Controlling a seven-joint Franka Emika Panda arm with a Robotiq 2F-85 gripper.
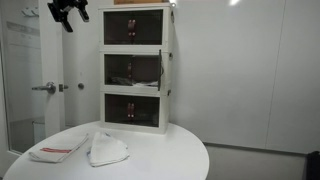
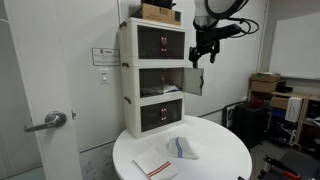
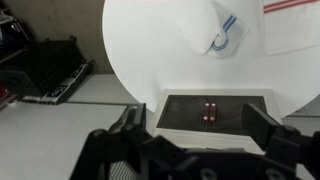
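Observation:
A white three-tier cabinet (image 1: 136,12) with dark door panels stands at the back of a round white table (image 1: 165,155). Its middle door (image 2: 193,80) is swung out, and pale items (image 2: 152,89) show inside that compartment. Two cloths lie on the table: a flat red-striped one (image 1: 58,148) and a bunched-up white one (image 1: 108,149) with a blue stripe visible in the wrist view. My gripper (image 2: 204,50) hangs open in the air near the upper part of the cabinet, apart from both cloths. From the wrist, nothing shows between its fingers.
Brown boxes (image 2: 160,14) sit on top of the cabinet. A whiteboard (image 1: 235,75) covers the wall beside it. Shelves with boxes (image 2: 268,100) stand at the far right. The table's front and right side are bare.

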